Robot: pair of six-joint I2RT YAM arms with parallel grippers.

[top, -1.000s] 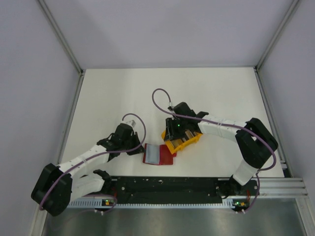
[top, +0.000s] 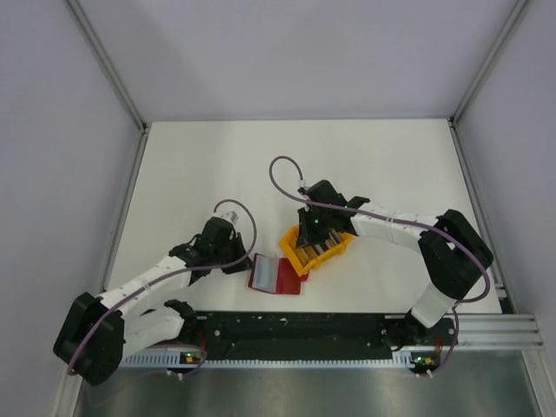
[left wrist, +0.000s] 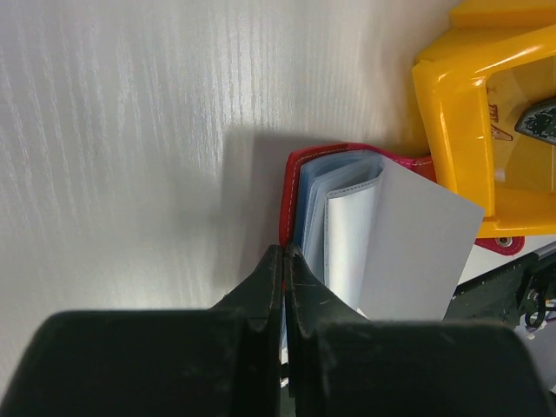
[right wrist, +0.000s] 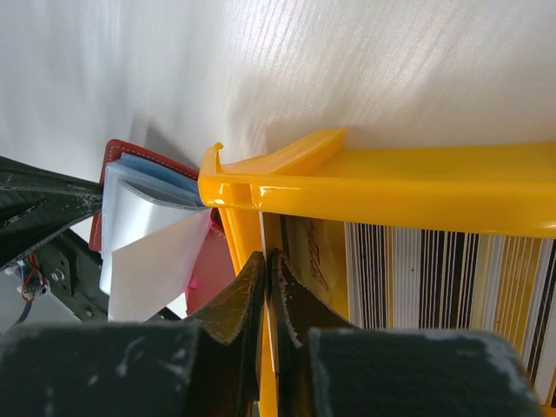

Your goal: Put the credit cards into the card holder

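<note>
The red card holder (top: 290, 276) lies open on the table, its clear sleeves (left wrist: 339, 217) fanned up. At its left edge, my left gripper is shut on the thin red border. Several credit cards (right wrist: 426, 282) stand edge-up in a yellow tray (right wrist: 417, 191) beside the holder. My right gripper is shut at the tray's left end, its tips at the edge of the endmost card (right wrist: 273, 234). I make out nothing clearly held between those tips. A gold-brown card face (right wrist: 320, 256) shows just right of them.
The yellow tray's near-left corner (left wrist: 456, 139) overlaps the holder's right side. A dark object (left wrist: 540, 120) shows inside the tray in the left wrist view. White table (top: 208, 165) behind and to both sides is free.
My left gripper has shifted slightly left, and the card holder has slid left with it. The right gripper has moved a little right and lower at the tray's left end; the tray has shifted slightly left.
</note>
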